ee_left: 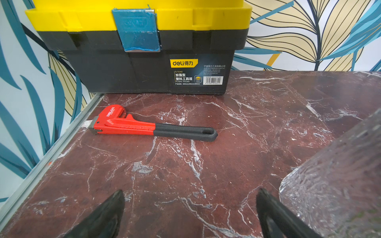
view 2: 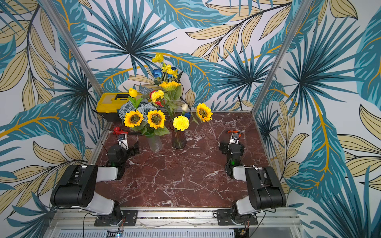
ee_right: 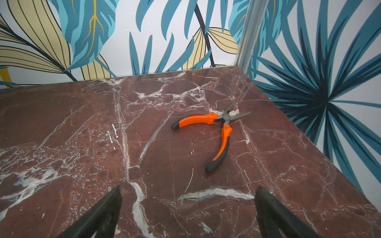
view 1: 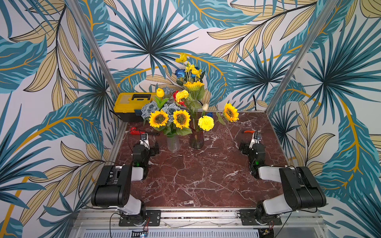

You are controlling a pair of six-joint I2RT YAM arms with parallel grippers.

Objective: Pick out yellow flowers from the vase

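Note:
Two vases stand side by side left of the table's middle. The clear vase [view 1: 173, 143] carries sunflowers [view 1: 181, 119], a yellow tulip [view 1: 160, 92] and grey-blue roses [view 1: 149, 109]. In the dark vase [view 1: 196, 139] are a yellow carnation [view 1: 206, 123], a sunflower [view 1: 230, 112] leaning right, and taller yellow, blue and red blooms. To the left of the clear vase is my left gripper, open and empty; part of that vase [ee_left: 337, 178] fills the right edge of the left wrist view. My right gripper is open and empty over bare table, well right of both vases.
Ahead of the left arm lie a red pipe wrench [ee_left: 150, 127] and a black-yellow toolbox [ee_left: 139, 71]. Orange-handled pliers [ee_right: 222, 123] rest beyond the right gripper. The table [view 1: 206, 178] is clear at its centre and front.

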